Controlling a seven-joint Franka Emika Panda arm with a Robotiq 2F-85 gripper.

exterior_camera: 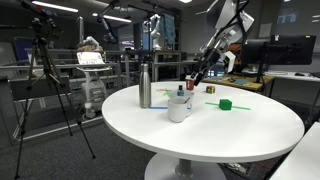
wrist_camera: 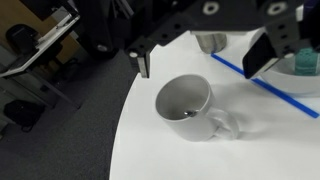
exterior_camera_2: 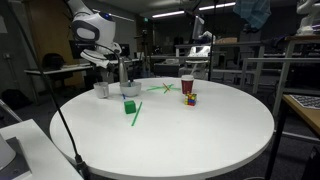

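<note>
A white mug (wrist_camera: 183, 110) stands upright on the table in the wrist view, its handle to the right and a small dark thing inside. My open gripper is above the table near the mug, with nothing held between its fingers. In the second exterior view the mug (exterior_camera_2: 101, 90) is at the table's far left, beside a pale bowl (exterior_camera_2: 131, 89). That bowl (wrist_camera: 295, 78) lies partly behind the right finger in the wrist view, with something teal in it.
A steel bottle (exterior_camera: 145, 86) stands near the mug and bowl. A blue strip (wrist_camera: 265, 86) runs past the mug. Elsewhere are a green cube (exterior_camera_2: 130, 107), red cup (exterior_camera_2: 187, 84) and multicoloured cube (exterior_camera_2: 190, 99). The table's front (exterior_camera_2: 190, 140) is clear.
</note>
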